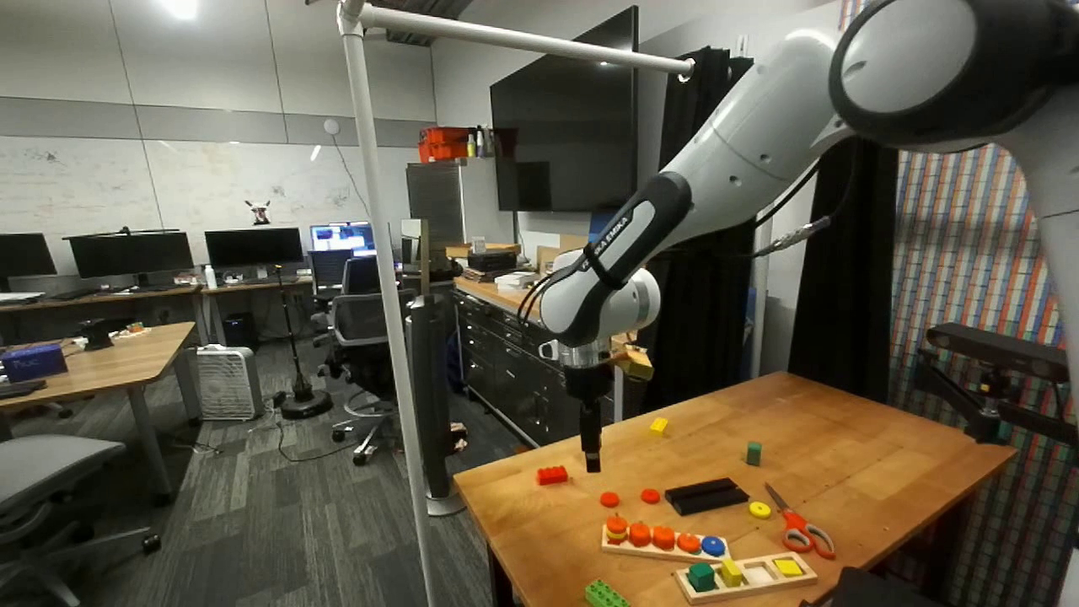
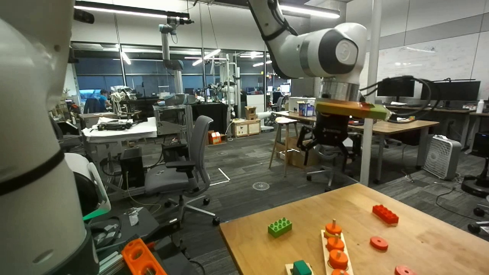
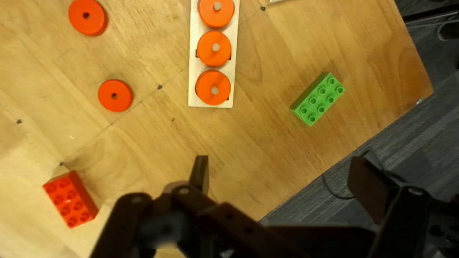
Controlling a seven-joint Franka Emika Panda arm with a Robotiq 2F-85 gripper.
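My gripper (image 2: 326,158) hangs well above the table's edge, open, with nothing between its fingers; in the wrist view the two fingers (image 3: 200,174) stand wide apart. Below it, a pale peg board (image 1: 611,547) carries several orange rings (image 3: 214,87) and a blue ring (image 1: 713,546). The end peg stack (image 1: 616,527) shows orange with some yellow under it. Two loose orange rings, one nearer the board (image 3: 115,95) and another farther off (image 3: 88,17), lie flat on the wood. A yellow ring (image 1: 759,510) rests near the scissors.
A red brick (image 3: 71,199) and a green brick (image 3: 318,99) sit near the table's edges. A shape tray (image 1: 745,578), a black holder (image 1: 705,496), orange scissors (image 1: 806,533), a green block (image 1: 754,453) and a yellow block (image 1: 658,426) stand around. The table's far right is clear.
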